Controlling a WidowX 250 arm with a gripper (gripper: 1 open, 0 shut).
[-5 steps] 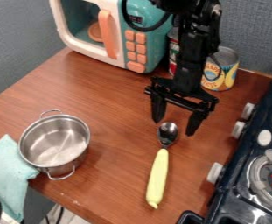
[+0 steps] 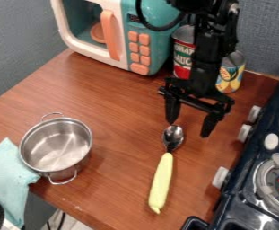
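Observation:
The black gripper (image 2: pixel 189 127) hangs open over the wooden table, its two fingers apart with nothing seen between them, just above the spoon's metal bowl. The spoon (image 2: pixel 173 138) lies on the table with a long pale yellow handle (image 2: pixel 162 183) pointing toward the front edge.
A steel pot (image 2: pixel 56 145) and a light blue cloth (image 2: pixel 9 184) are at the left. A toy microwave (image 2: pixel 96 27) stands at the back, with cans (image 2: pixel 229 75) beside it, partly behind the arm. A black stove (image 2: pixel 259 189) fills the right. The table's left middle is clear.
The gripper has shifted slightly, moving a bit right since a second ago. The spoon and other objects are unmoved.

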